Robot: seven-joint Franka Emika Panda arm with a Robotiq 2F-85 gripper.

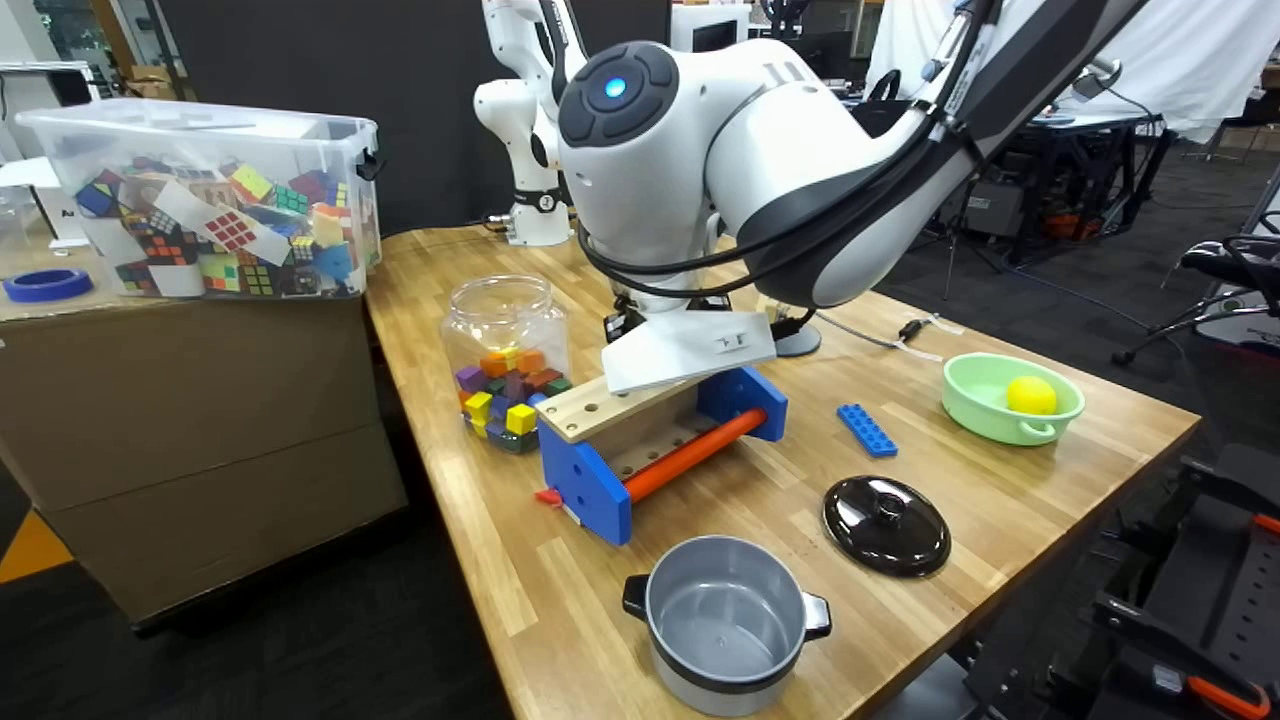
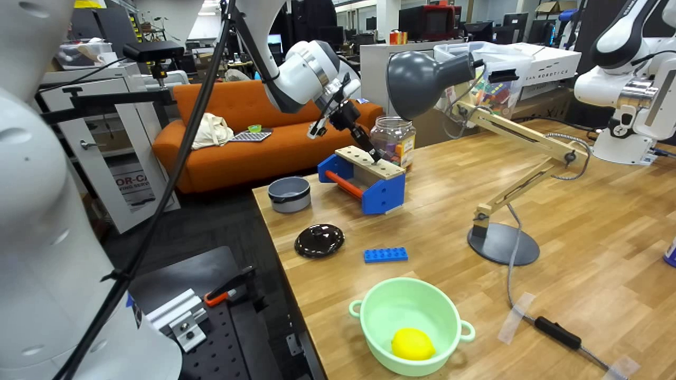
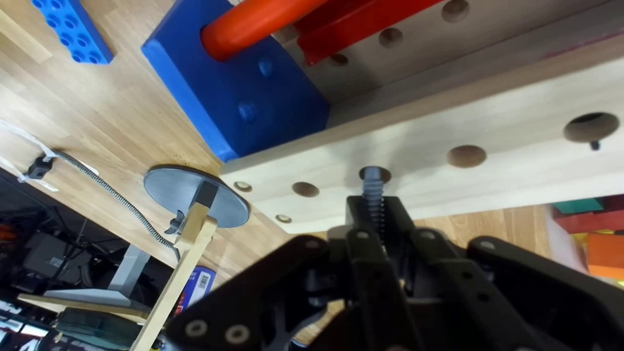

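A grey threaded bolt (image 3: 373, 188) is gripped in my gripper, which is shut on it. The bolt's tip lines up with a hole in the pale wooden top board of the toolbox (image 3: 515, 146); how far it reaches into the hole I cannot tell. In exterior view 2 my gripper (image 2: 374, 154) points down at an angle onto the toolbox (image 2: 383, 196), which has blue ends and an orange rod. Exterior view 1 shows the same toolbox (image 1: 583, 486), but the white plate on my wrist hides the fingers there.
Behind the toolbox stands a clear jar (image 1: 504, 336) of coloured blocks. A grey pot (image 1: 726, 612), a black lid (image 1: 887, 524), a blue brick (image 1: 866, 430) and a green bowl (image 1: 978, 414) with a yellow lemon (image 1: 1030, 395) occupy the table. A lamp (image 2: 504, 244) stands nearby.
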